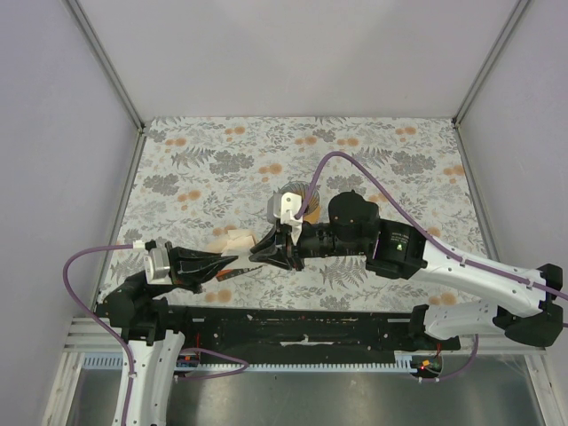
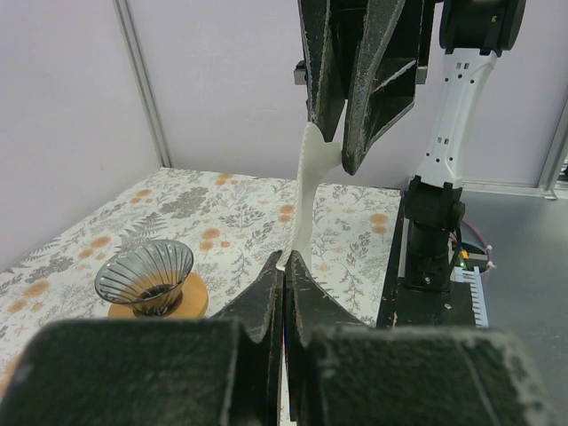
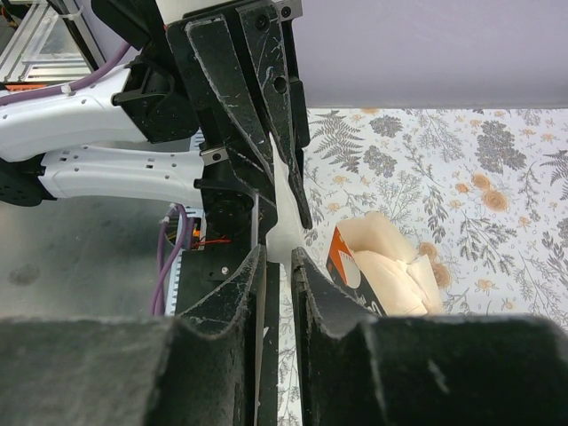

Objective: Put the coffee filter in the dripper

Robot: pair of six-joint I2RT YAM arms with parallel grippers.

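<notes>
A white paper coffee filter (image 2: 304, 186) stretches between my two grippers, one edge in the tips of my left gripper, which is shut on it. My right gripper (image 1: 255, 254) has its fingers around the other end; in the left wrist view they stand a little apart, and whether they grip the paper I cannot tell. The glass dripper (image 2: 144, 272) stands on a wooden base (image 2: 186, 300) behind the grippers, partly hidden in the top view.
An opened box of filters (image 3: 351, 275) with paper (image 3: 395, 280) lies beneath the grippers. The patterned mat (image 1: 186, 160) is clear at the back and right.
</notes>
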